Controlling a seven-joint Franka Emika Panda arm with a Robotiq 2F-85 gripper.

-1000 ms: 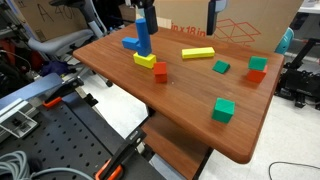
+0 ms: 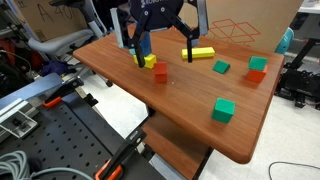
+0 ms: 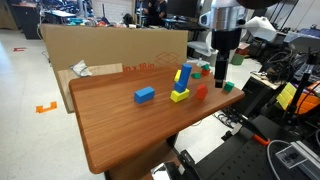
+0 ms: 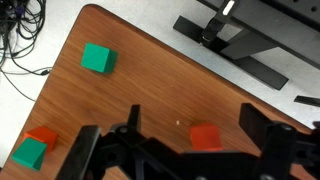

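My gripper (image 2: pixel 163 58) stands open above the table, its fingers spread wide with nothing between them. Just below and between them in exterior view 1 is a small red block (image 2: pixel 160 74); in the wrist view this red block (image 4: pixel 205 137) shows between the two dark fingers, nearer the right one. Next to it are yellow blocks (image 3: pixel 179 96), with a tall blue block (image 3: pixel 184 76) upright on them. The left finger partly covers the blue block in exterior view 1.
A green block (image 2: pixel 223 110) lies near the table's right front. Farther back are a green block on a red one (image 2: pixel 257 67), a flat green piece (image 2: pixel 221 66) and a yellow bar (image 2: pixel 198 52). Another blue block (image 3: pixel 144 95) lies apart, with bare wood (image 3: pixel 110 130) around it.
My gripper has come down toward the table, its fingers now lower around the red block's position. The blocks in view appear to stay where they were.
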